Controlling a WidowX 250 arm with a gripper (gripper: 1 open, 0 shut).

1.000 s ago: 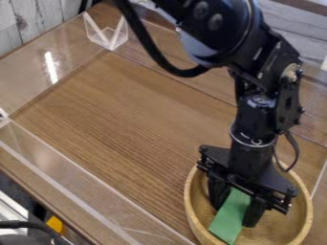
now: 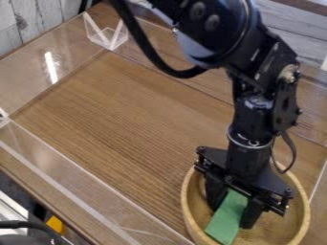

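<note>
A green block (image 2: 225,218) lies in a tan round bowl (image 2: 284,229) at the lower right. My black gripper (image 2: 242,191) reaches down into the bowl, shut on the upper end of the green block. The fingertips are partly hidden by the gripper's own dark body.
Bare wooden table (image 2: 102,115) fills the middle and left, with clear edging along the left side. A clear plastic holder (image 2: 107,31) stands at the back left. A pale wall runs along the back right.
Little has changed over the last second.
</note>
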